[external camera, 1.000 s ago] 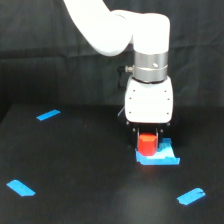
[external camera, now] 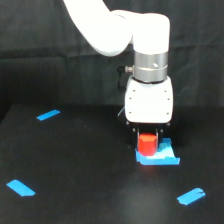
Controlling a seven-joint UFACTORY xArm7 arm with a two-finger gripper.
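A small red block (external camera: 147,144) stands right of the middle of the dark table. Directly above it is my gripper (external camera: 148,134), pointing straight down with its fingers around or just in front of the block's upper part. The picture is too small to show whether the fingers press on the block. A light blue piece (external camera: 167,158), perhaps a shallow tray or paper, lies under or just behind the red block; whether the block rests on it I cannot tell.
Strips of blue tape lie on the dark table at the back left (external camera: 48,115), front left (external camera: 20,188) and front right (external camera: 191,196). The table's left and middle are otherwise clear. A dark curtain (external camera: 60,70) hangs behind.
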